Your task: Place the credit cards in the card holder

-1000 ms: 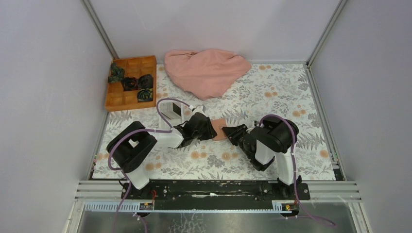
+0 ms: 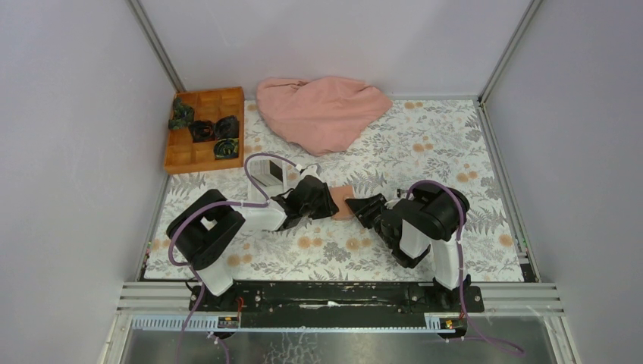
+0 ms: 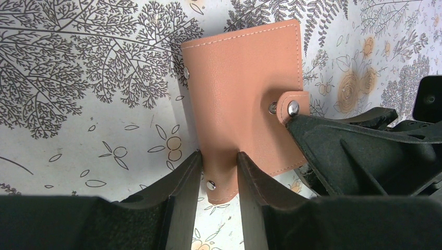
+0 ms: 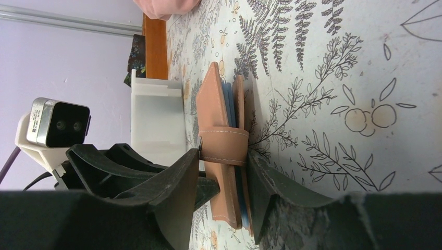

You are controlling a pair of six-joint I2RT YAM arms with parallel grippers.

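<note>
The tan leather card holder [image 2: 343,192] is at mid-table between my two grippers. In the left wrist view, my left gripper pinches the holder's spine side, one fingertip against each side. My right gripper has its fingers on both faces, across the strap [image 4: 224,143]. Blue card edges [image 4: 229,104] show between the holder's covers. Seen from the left wrist, the strap's metal snap [image 3: 293,107] lies beside another metal button [image 3: 272,108] on the cover, not over it. The right gripper's finger [image 3: 333,151] covers part of that face.
A white rack [image 2: 267,173] stands behind the left arm. At the back left is a wooden divided tray [image 2: 182,157] with dark rolled items. Pink cloth [image 2: 322,110] lies at the back. The table's right side is clear.
The right gripper has shifted very slightly at the holder's edge. The holder and the left arm look unmoved.
</note>
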